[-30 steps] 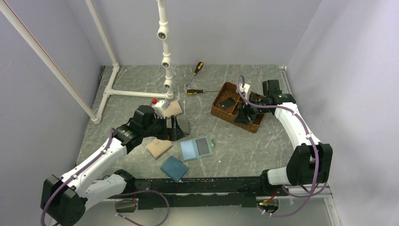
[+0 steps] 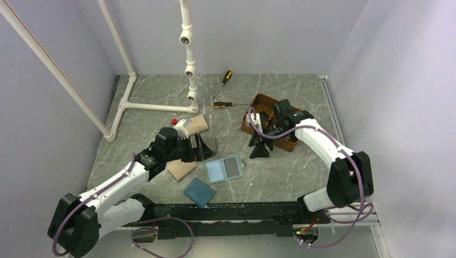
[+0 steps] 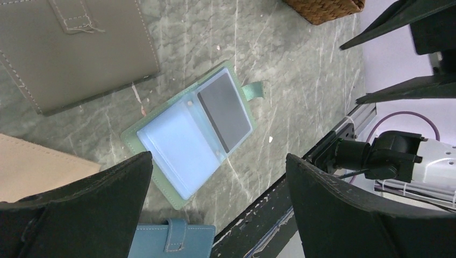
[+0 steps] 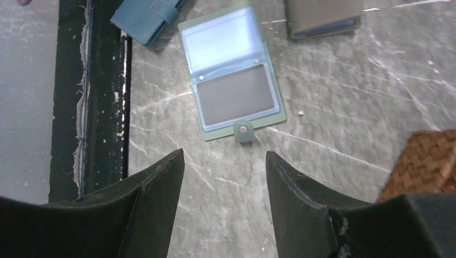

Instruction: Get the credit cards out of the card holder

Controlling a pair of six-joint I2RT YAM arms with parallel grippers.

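An open green card holder lies on the grey table between my arms, light blue on one half, with a dark grey rectangle on the other and a small snap strap at its edge. My left gripper is open above the table, up and left of the holder, nothing between its fingers; the holder shows below it in the left wrist view. My right gripper stands open to the right of the holder, which appears beyond its fingertips in the right wrist view.
A closed blue wallet lies near the front edge. Tan wallets and a taupe one are at left. A wicker basket stands at back right, two screwdrivers to its left. The front right table is clear.
My right gripper has moved from over the basket toward the front left, nearer the card holder. My left arm has shifted only slightly; the holder lies as before.
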